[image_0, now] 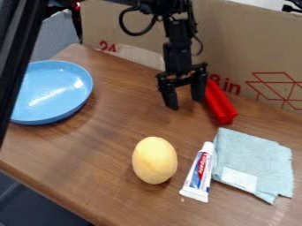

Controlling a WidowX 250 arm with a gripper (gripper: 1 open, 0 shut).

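My black gripper (pixel 182 92) is low over the back of the wooden table, open, its fingers pointing down just left of a long red object (pixel 218 103) that lies near the cardboard. The red object's far end is partly behind the gripper; whether they touch I cannot tell.
A blue plate (pixel 53 88) sits at the left. A yellow egg-shaped object (pixel 154 160), a toothpaste tube (pixel 199 170) and a folded light-blue cloth (pixel 253 161) lie at the front. A cardboard wall (pixel 260 53) closes off the back. The table's middle is clear.
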